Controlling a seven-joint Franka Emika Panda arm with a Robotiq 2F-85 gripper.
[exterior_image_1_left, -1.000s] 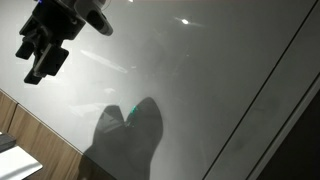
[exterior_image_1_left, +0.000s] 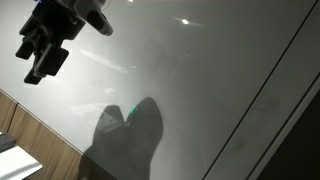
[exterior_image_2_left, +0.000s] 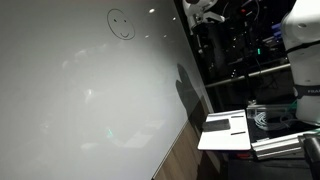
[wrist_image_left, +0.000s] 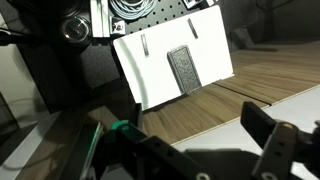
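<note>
In exterior view 1 my gripper (exterior_image_1_left: 31, 66) hangs at the top left in front of the whiteboard (exterior_image_1_left: 195, 75). Its fingers stand apart, and nothing shows between them. A dark, oblong eraser-like block (wrist_image_left: 184, 68) lies on a white sheet or board (wrist_image_left: 211, 52) in the wrist view. On either side of the block are thin pen-like objects, one being a pen (wrist_image_left: 145, 44). The block is well beyond my fingers, not touching them. A smiley face (exterior_image_2_left: 120, 24) is drawn high on the whiteboard in exterior view 2.
A wooden strip (wrist_image_left: 235, 101) runs between the white sheet and the whiteboard. Coiled cable (wrist_image_left: 133, 7) lies past the sheet. Exterior view 2 has dark equipment and cables at the right. Open space lies in front of the whiteboard.
</note>
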